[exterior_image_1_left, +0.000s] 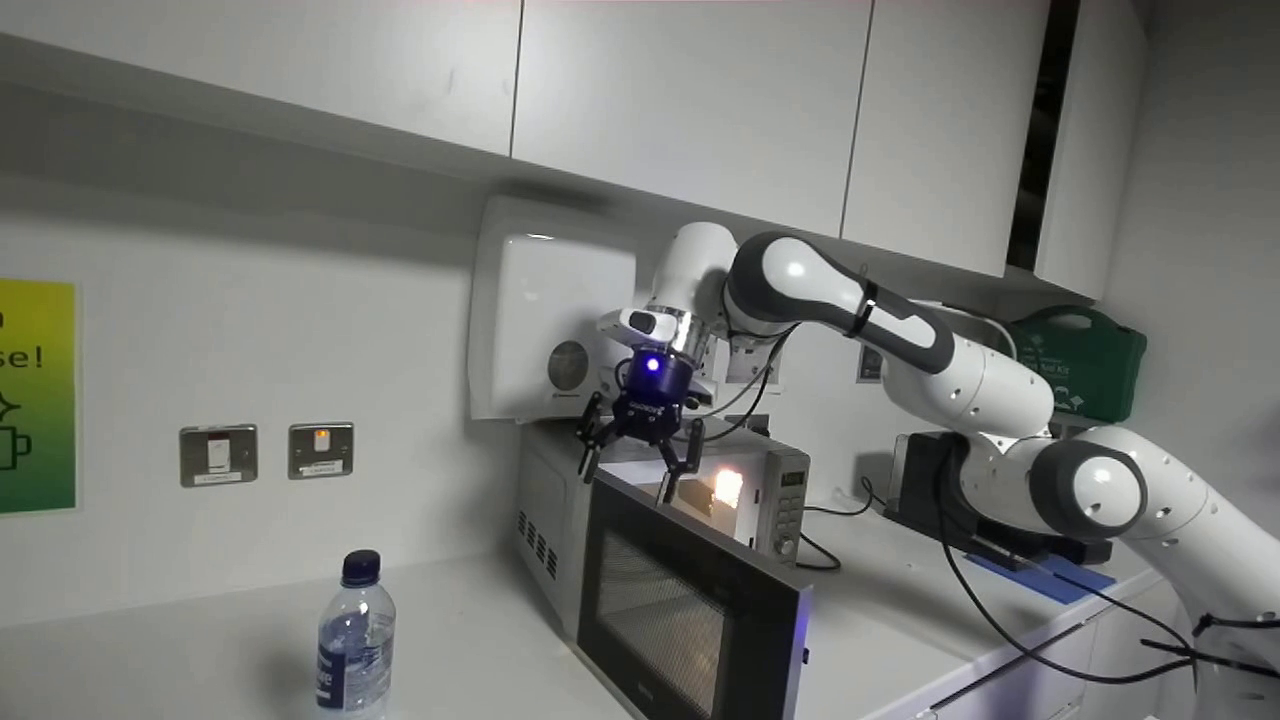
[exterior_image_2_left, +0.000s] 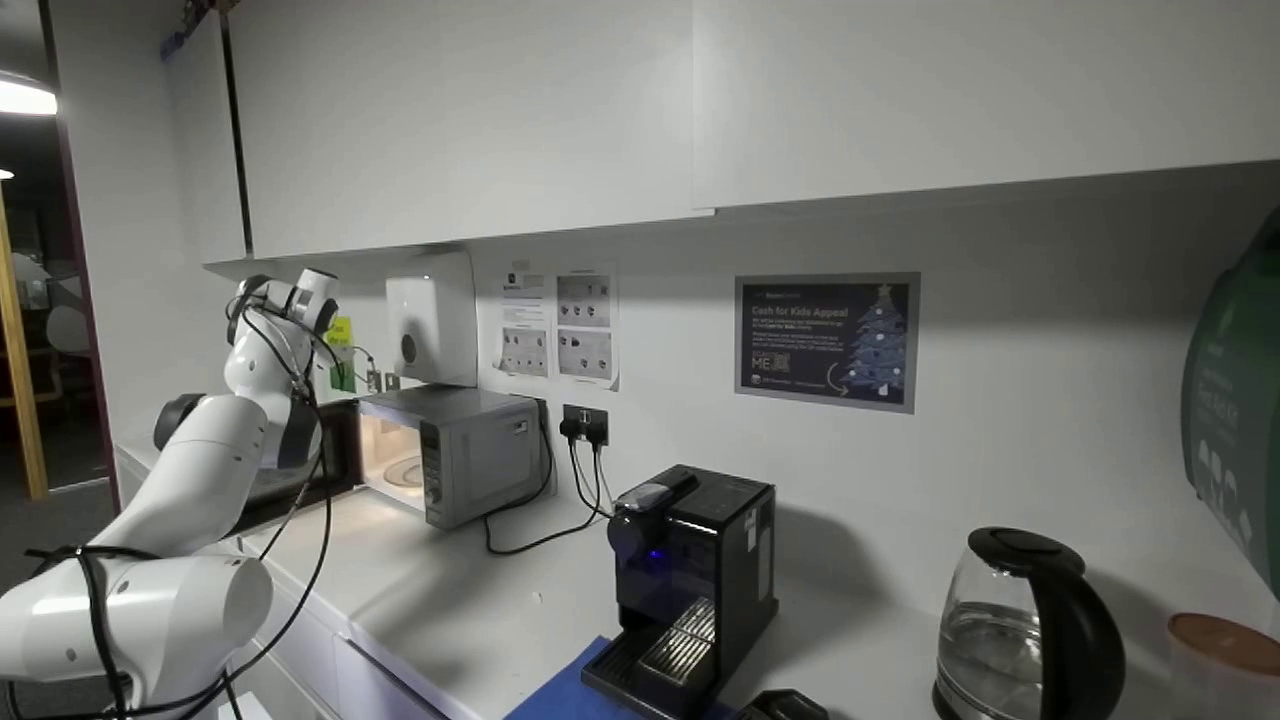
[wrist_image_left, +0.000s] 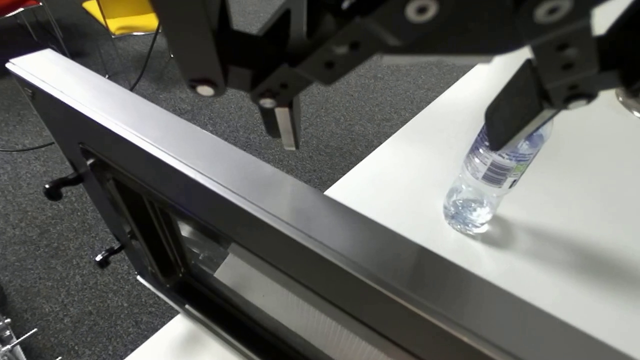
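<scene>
My gripper (exterior_image_1_left: 629, 482) hangs open above the microwave door, its two fingers wide apart with nothing between them. The microwave door (exterior_image_1_left: 684, 606) stands swung out over the counter, and its top edge runs diagonally below my fingers in the wrist view. Behind it, the microwave (exterior_image_2_left: 486, 450) is lit inside, with its turntable (exterior_image_2_left: 404, 473) showing and no food visible on it. A clear water bottle (exterior_image_1_left: 356, 642) with a dark cap stands upright on the counter to the left of the door. In the wrist view, one finger (wrist_image_left: 517, 108) overlaps the upper part of that bottle.
Wall cabinets (exterior_image_1_left: 696, 102) overhang the arm. A white dispenser (exterior_image_1_left: 552, 324) is on the wall behind the gripper. Farther along the counter are a black coffee machine (exterior_image_2_left: 696, 576) and a kettle (exterior_image_2_left: 1020, 630). A black cable (exterior_image_2_left: 522, 546) lies beside the microwave.
</scene>
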